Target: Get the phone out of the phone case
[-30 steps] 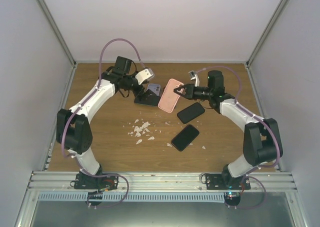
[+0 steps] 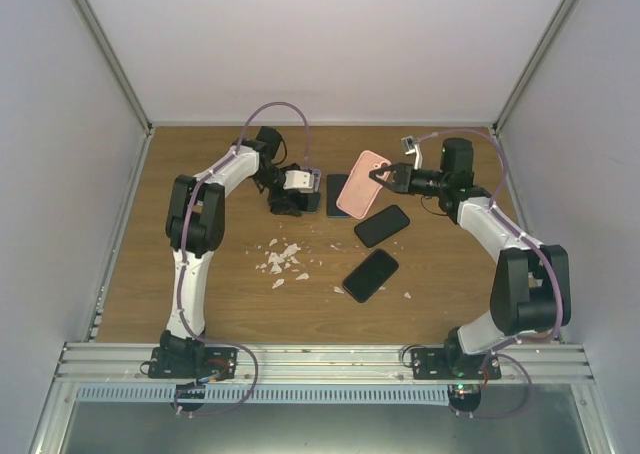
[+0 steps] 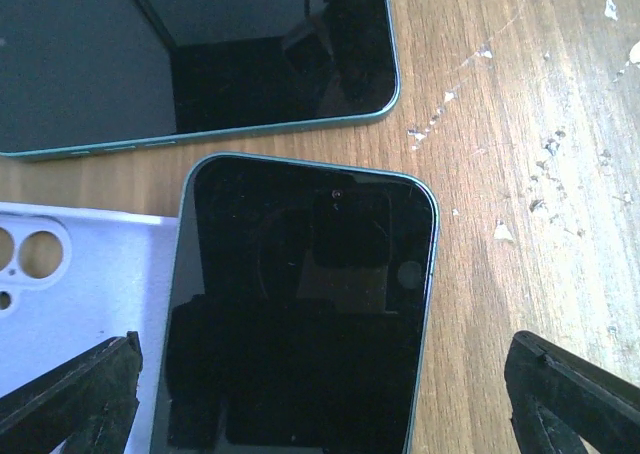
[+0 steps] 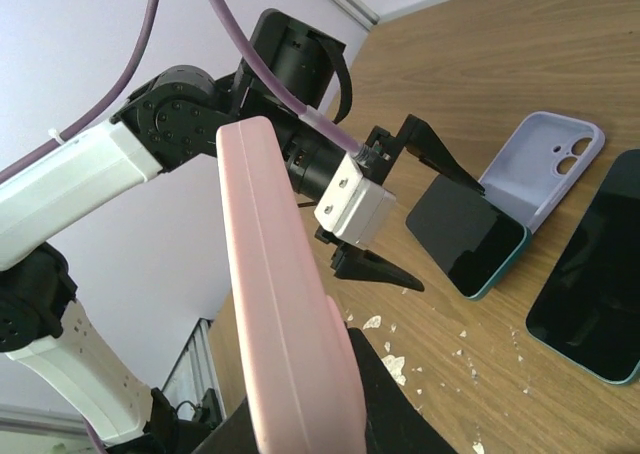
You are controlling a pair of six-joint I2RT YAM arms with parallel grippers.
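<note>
My right gripper is shut on a pink phone case, which it holds raised and tilted; in the right wrist view the case stands large in front of the camera. My left gripper is open above a dark phone that lies partly on top of a lilac case. In the right wrist view that phone lies at the open end of the lilac case; from here I cannot tell whether they overlap.
Another phone lies beside them. Two more dark phones lie to the right and front on the wooden table. Small white scraps are scattered left of centre; the front left is otherwise clear.
My right gripper has moved rightward with the pink case. My left arm has shifted toward the back and right, its gripper now over the phone on the lilac case.
</note>
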